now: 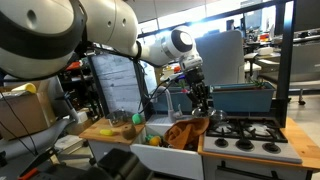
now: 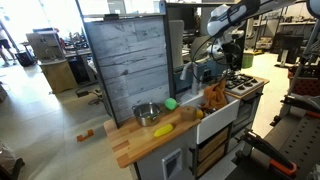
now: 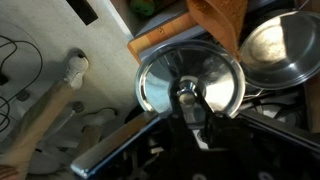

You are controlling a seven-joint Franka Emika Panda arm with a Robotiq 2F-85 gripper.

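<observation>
A round, shiny lid [image 3: 160, 78] fills the middle of the wrist view. My gripper is shut on the knob at its centre. In the first exterior view the gripper [image 1: 203, 107] hangs low over the counter, behind the orange cloth and near the stove's left side; the lid is hard to make out there. A shiny metal pan [image 3: 278, 50] lies beside the lid in the wrist view, apart from the gripper. No gap between lid and counter can be judged.
The orange cloth [image 1: 187, 133] drapes over the sink edge [image 1: 165, 157]. A black-grated stove [image 1: 250, 132] stands at the right, with a blue box [image 1: 240, 101] behind. On the left, a wooden counter [image 2: 150, 143] carries a metal pot [image 2: 147, 112] and a yellow item [image 2: 163, 130].
</observation>
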